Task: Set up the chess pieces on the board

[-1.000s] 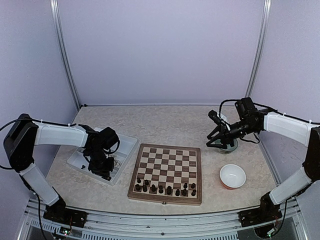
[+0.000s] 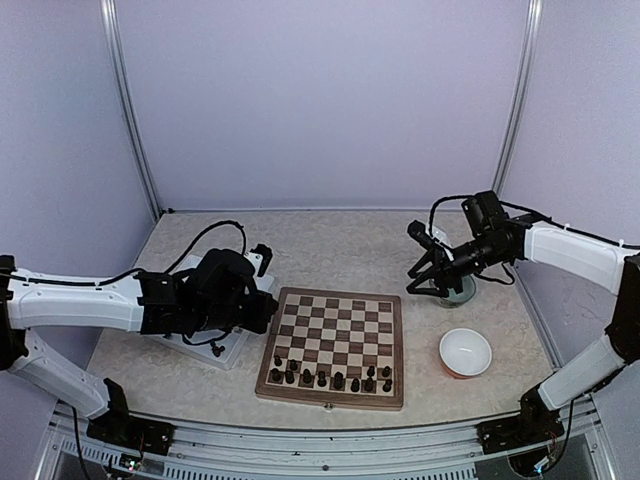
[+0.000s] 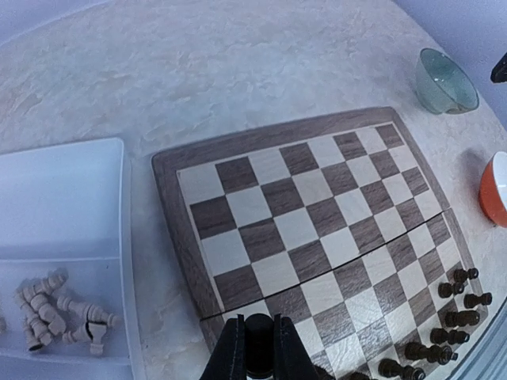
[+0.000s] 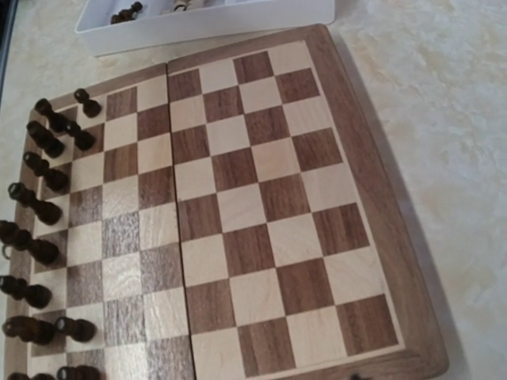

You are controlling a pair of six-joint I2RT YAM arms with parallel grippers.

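The chessboard (image 2: pixel 330 330) (image 3: pixel 293 214) (image 4: pixel 261 198) lies mid-table, with dark pieces (image 3: pixel 444 336) (image 4: pixel 32 245) standing along its near side. My left gripper is shut on a dark chess piece (image 3: pixel 258 334), raised near the board's left edge. The white tray (image 3: pixel 123 206) (image 4: pixel 206 36) left of the board holds white pieces (image 3: pixel 47 309) and a few dark ones (image 4: pixel 127 14). My right gripper (image 2: pixel 425 280) hangs above the green bowl, right of the board; its opening is hard to judge in the top view.
A green glass bowl (image 3: pixel 444 83) stands at the back right, and a white-and-orange bowl (image 2: pixel 465 350) is nearer, right of the board. The back middle of the table is clear.
My left gripper has risen out of the tray and moved right toward the board. The right arm has shifted slightly leftward over the last second.
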